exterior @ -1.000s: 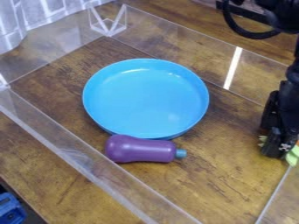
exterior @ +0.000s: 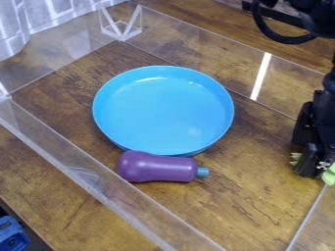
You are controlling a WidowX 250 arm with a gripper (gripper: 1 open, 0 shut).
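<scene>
A blue plate (exterior: 164, 106) lies on the wooden surface in the middle of the view. A purple eggplant-like toy (exterior: 155, 167) with a teal tip lies on its side just in front of it. My black gripper (exterior: 307, 161) is low at the right edge, beside a light green object (exterior: 327, 175) that is partly hidden behind it and cut off by the frame. Whether the fingers are open or shut on that object I cannot tell.
Clear plastic walls (exterior: 78, 186) border the wooden surface (exterior: 249, 206). A blue object (exterior: 8, 236) is at the lower left, outside the wall. The wood between the plate and my gripper is clear.
</scene>
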